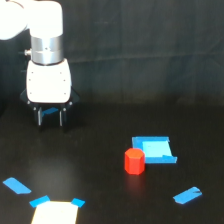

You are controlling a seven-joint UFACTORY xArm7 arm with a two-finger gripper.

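My gripper [51, 120] hangs at the far left, pointing down, over the dark table. Its two fingers stand apart with no object visible held between them, so it is open. A red block [135, 161] sits right of the middle, well away from the gripper. It stands at the lower left edge of a pale square [157, 149] framed in blue tape, and covers part of that edge. Whether the block rests on the tape or just in front of it, I cannot tell.
A cream square [55, 213] with blue tape at its corners lies at the bottom left. Loose blue tape strips lie at the left [16, 186] and lower right [187, 195]. Dark table between gripper and block is clear.
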